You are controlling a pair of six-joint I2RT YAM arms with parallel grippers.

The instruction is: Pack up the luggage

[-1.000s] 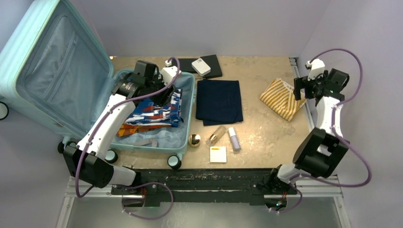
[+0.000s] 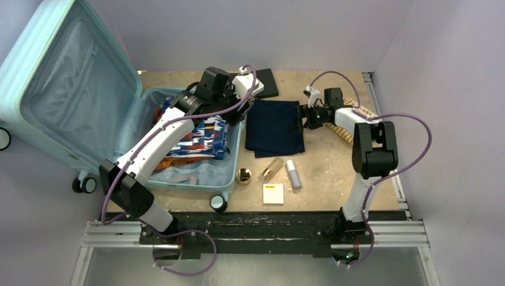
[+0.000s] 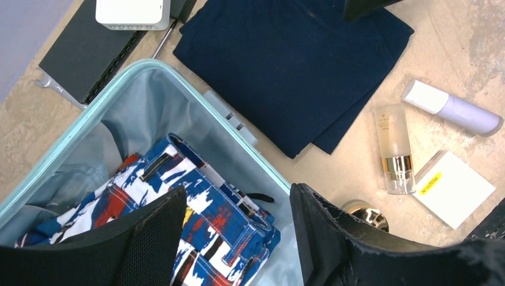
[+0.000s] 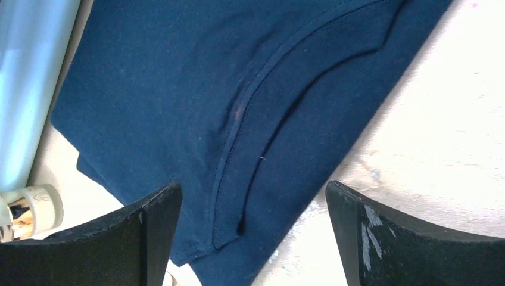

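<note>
The open suitcase (image 2: 232, 173) holds patterned clothes (image 2: 202, 140) in blue, red and white over orange fabric. Beside it a navy folded garment (image 2: 271, 134) lies flat on the table. My left gripper is open above the suitcase's right side, over the patterned clothes, nothing seen gripped. My right gripper is open and low over the navy garment's right edge, whose seam and layered fold show between the fingers.
A bottle (image 2: 271, 170), lilac tube (image 2: 293, 174), gold tin (image 2: 243, 176) and cream box (image 2: 273, 193) lie in front. Dark notebooks (image 2: 267, 80), a white device and tools lie behind. Striped fabric (image 2: 345, 131) is under the right arm.
My right arm has swung left from the table's right end to the navy garment. My left arm has moved right and up across the suitcase toward its edge.
</note>
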